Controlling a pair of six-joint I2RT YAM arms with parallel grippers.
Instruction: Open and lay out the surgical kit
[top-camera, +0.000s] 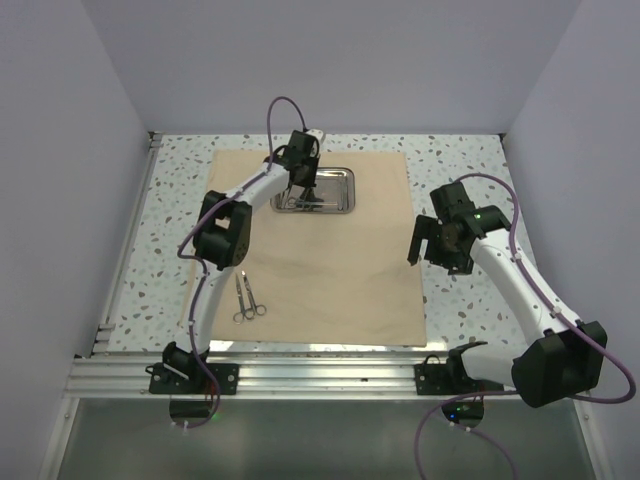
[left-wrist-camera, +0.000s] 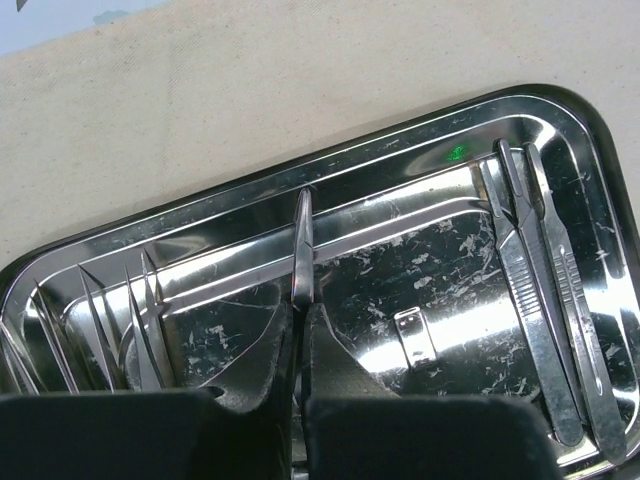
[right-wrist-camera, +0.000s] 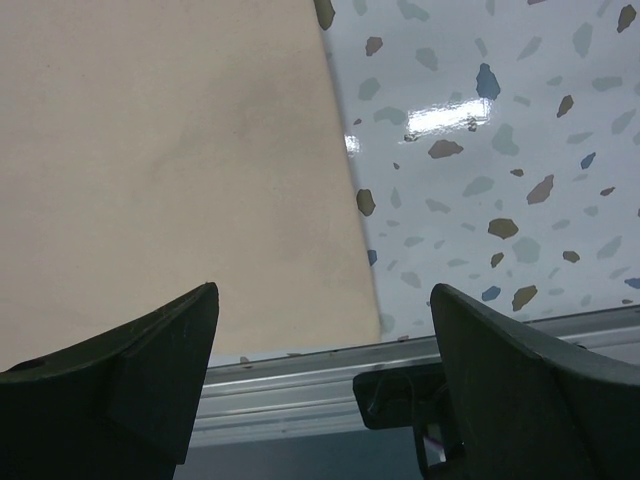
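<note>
The steel tray (top-camera: 344, 207) lies on the beige cloth at the back. Over it is my left gripper, its fingers close together with a slim, pointed metal instrument (left-wrist-camera: 303, 245) between them. The instrument's tip points at the tray's far wall; its lower part is hidden. Whether the fingers grip it firmly does not show. Several slender pointed tools (left-wrist-camera: 148, 335) rest at the tray's left end, scalpel handles (left-wrist-camera: 540, 300) at the right end. Two scissors-like instruments (top-camera: 249, 300) lie on the front left of the cloth. Empty and open, my right gripper hangs on the right side.
A small metal clip-like piece (left-wrist-camera: 415, 337) lies on the tray floor, right of the left gripper. The middle and front right of the cloth (top-camera: 340, 285) are bare. Speckled tabletop (top-camera: 460, 150) shows at the right, with free room.
</note>
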